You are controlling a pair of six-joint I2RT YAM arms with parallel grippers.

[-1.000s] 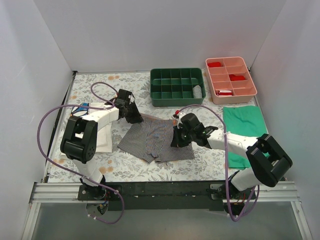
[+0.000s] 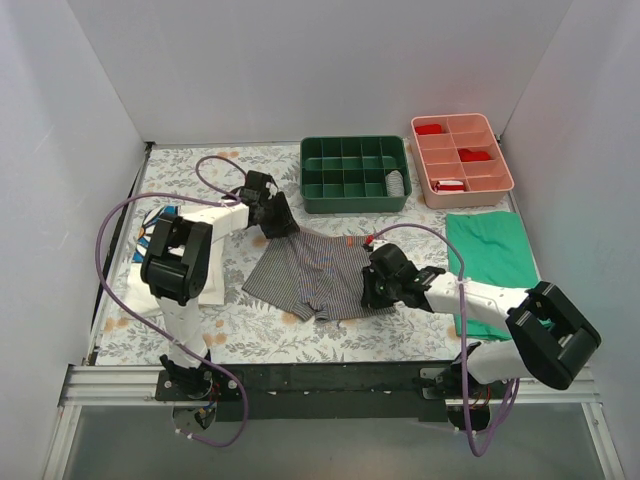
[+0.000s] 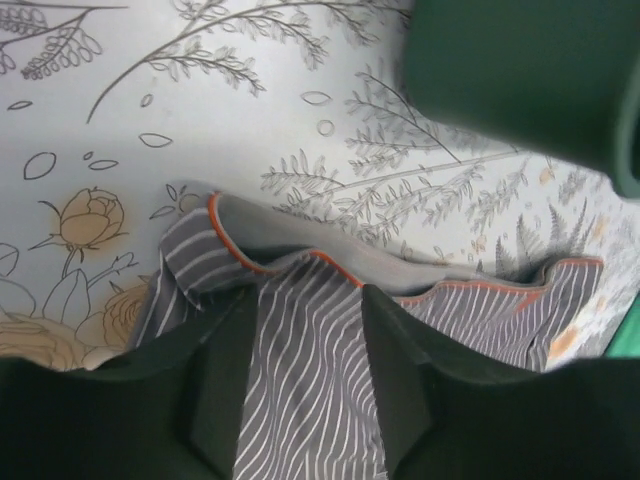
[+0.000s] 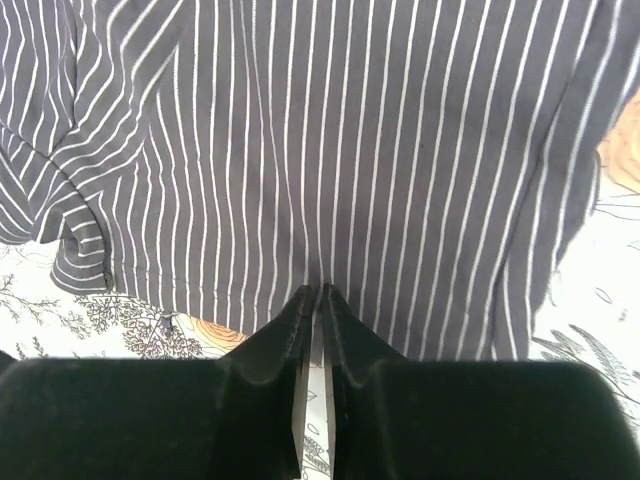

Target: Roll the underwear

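The grey underwear (image 2: 335,275) with white pinstripes lies spread on the patterned table, its orange-trimmed waistband (image 3: 440,290) toward the back. At its back left corner my left gripper (image 2: 287,232) stands open; striped cloth shows across the gap between its fingers. My right gripper (image 2: 374,303) is low over the front right part of the cloth. Its fingertips (image 4: 300,300) are almost together over a narrow ridge of fabric, with a thin gap between them. Whether cloth is pinched there is hard to tell.
Close behind the underwear stands a green divided box (image 2: 350,205), a grey roll in one compartment. A pink divided box (image 2: 455,195) is at the back right, above a green cloth (image 2: 490,245). White cloth (image 2: 212,285) lies beneath the left arm.
Both grippers have moved right, the right one also toward the front since a second ago.
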